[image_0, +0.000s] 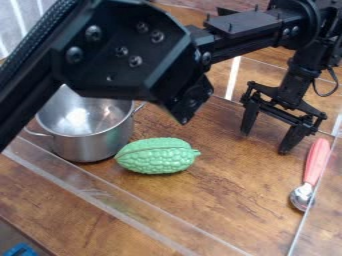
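My black gripper (269, 136) points down at the wooden table on the right, its two fingers spread apart with nothing seen between them. Just to its right lies a scoop with a pink handle (317, 160) and a metal head. Left of the gripper, a green bumpy bitter melon (155, 156) rests on the table, beside a steel pot (90, 142) whose upper part is partly behind my arm.
My arm covers much of the upper left and top of the view. Bare wood (187, 210) fills the front middle. Clear strips run along the table, and a small blue object (19, 250) sits at the bottom left corner.
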